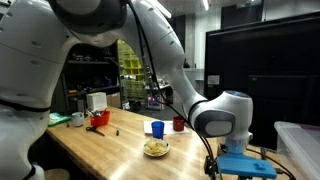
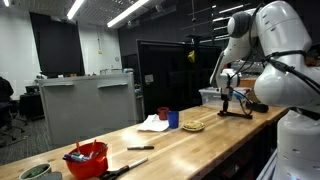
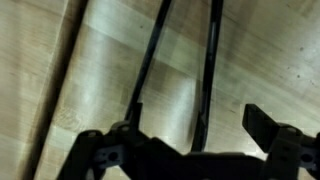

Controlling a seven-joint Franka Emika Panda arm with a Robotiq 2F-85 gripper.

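My gripper points down near the table's far end, its two fingers wide apart. Two dark thin strips run across the wooden surface; the right-hand strip passes through the gap between the fingers, and the left-hand strip ends by the left finger. Neither is gripped. In exterior view 2 a low black object lies under the gripper; its full shape is hard to tell. From exterior view 1, the blue-fronted gripper body hides the fingertips.
A white bowl of yellow pieces stands mid-table, with a blue cup, a red cup and a white cloth behind it. A red container holding utensils and a dark-handled tool occupy the other end. Bare wood separates them.
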